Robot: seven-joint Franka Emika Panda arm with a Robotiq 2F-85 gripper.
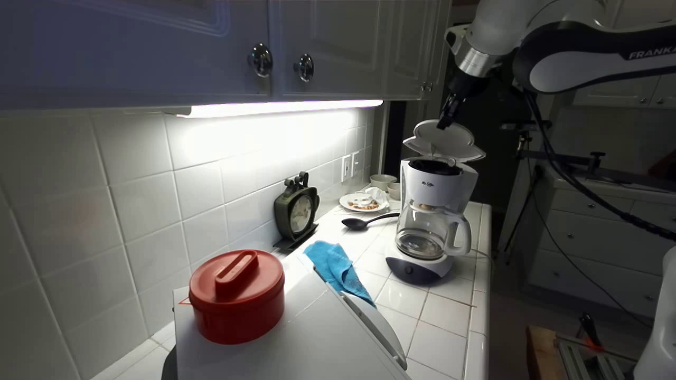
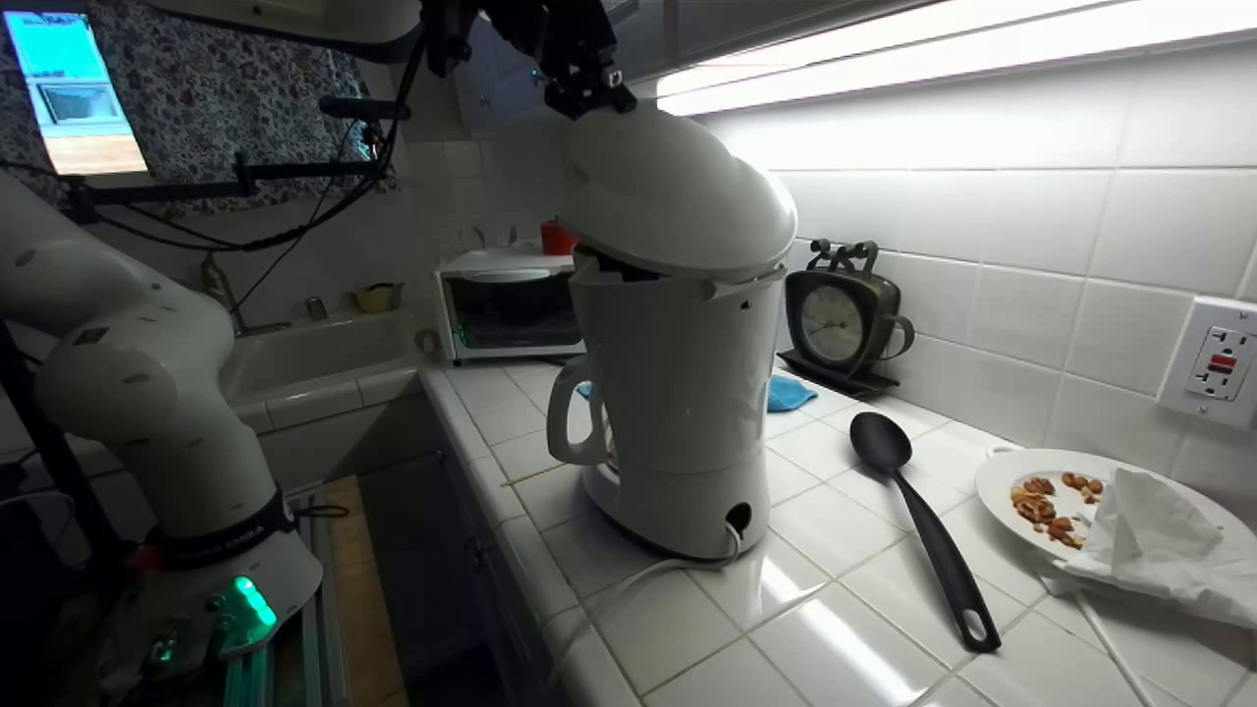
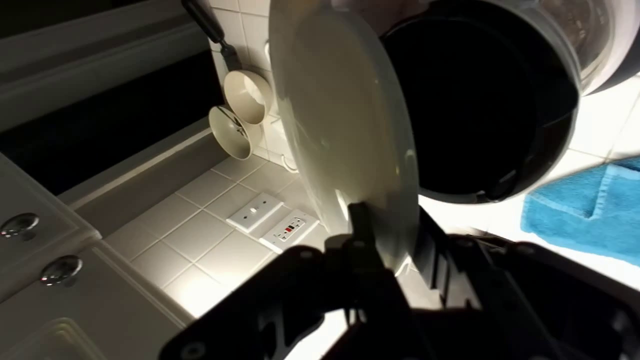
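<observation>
The white coffee maker (image 1: pixel 438 190) stands upright on the counter with its lid (image 1: pixel 440 138) swung up and tilted. Its glass carafe (image 1: pixel 421 237) sits below the dark, uncovered basket opening (image 3: pixel 480 102). My gripper (image 1: pixel 447 120) is at the raised lid's upper edge, pointing down. In the wrist view the lid (image 3: pixel 354 120) reaches down between my fingers, which stand apart, one on each side of it. Whether either pad presses on the lid cannot be made out. From behind, the lid (image 2: pixel 678 183) hides part of the contact.
A black spoon (image 2: pixel 925 518), a plate with nuts and a napkin (image 2: pixel 1031 471) and two bowls (image 1: pixel 382 182) are close by on the counter. A blue cloth (image 1: pixel 339 269) and a toaster oven (image 2: pixel 513 300) lie beyond. Cabinets (image 1: pixel 342 50) overhang the wall side.
</observation>
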